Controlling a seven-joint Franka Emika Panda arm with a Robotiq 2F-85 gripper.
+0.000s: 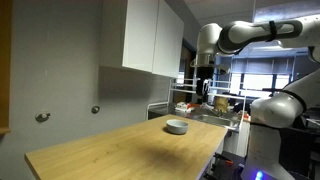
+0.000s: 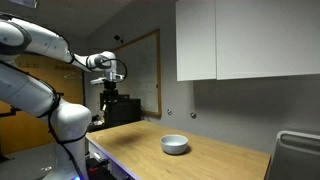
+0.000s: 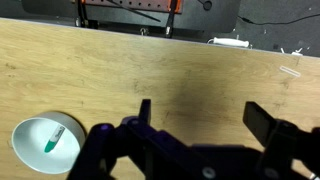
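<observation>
High above the table, my gripper [image 1: 200, 98] hangs well clear of everything on it; in the wrist view the gripper is open, its two dark fingers wide apart with bare wood below. A white bowl [image 3: 33, 128] lies at the lower left of the wrist view, off to one side of the fingers. Inside it rests a teal marker-like item [image 3: 55, 139]. The exterior views show the bowl [image 1: 177, 127] upright on the table, but its contents are hidden there. In exterior view 2 the bowl [image 2: 174, 144] stands near the table's middle.
The wooden table [image 1: 110, 152] is otherwise largely clear. White wall cabinets [image 1: 142, 38] hang above its back side. Beyond the far end are a sink and drying-rack area [image 1: 205, 115]. Dark tools and cables lie past the table edge in the wrist view.
</observation>
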